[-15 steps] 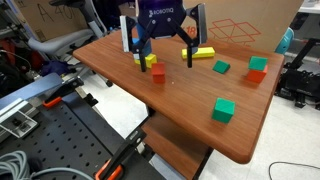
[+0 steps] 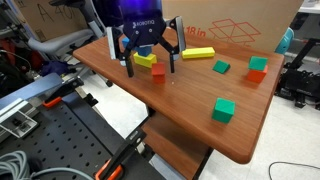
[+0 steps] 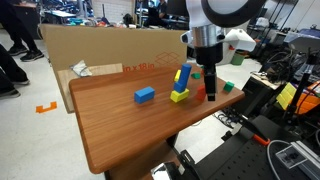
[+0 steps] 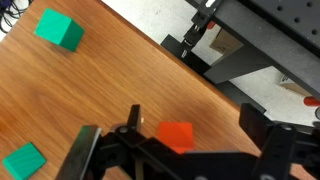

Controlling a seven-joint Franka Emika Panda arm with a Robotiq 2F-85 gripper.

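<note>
My gripper (image 2: 150, 69) stands open above the near part of the wooden table, with nothing held. A small red block (image 2: 158, 72) lies on the wood below it. In the wrist view that red block (image 4: 176, 136) shows between the spread fingers, partly covered at its lower side by the gripper body. From the second exterior view, the red block (image 3: 200, 93) appears close beside the lower fingertip. How high the fingertips are above the table is hard to tell.
Near the red block, a blue block (image 3: 184, 75) stands on a yellow block (image 3: 179, 96). Another blue block (image 3: 145, 95) lies apart. Green blocks (image 2: 223, 109), a red-and-green stack (image 2: 257, 69) and a long yellow block (image 2: 199, 53) occupy the other side. One table end (image 3: 105, 130) is clear.
In exterior view 1, my gripper has shifted left and slightly lower, staying open. The red block and the other visible blocks have not moved.
</note>
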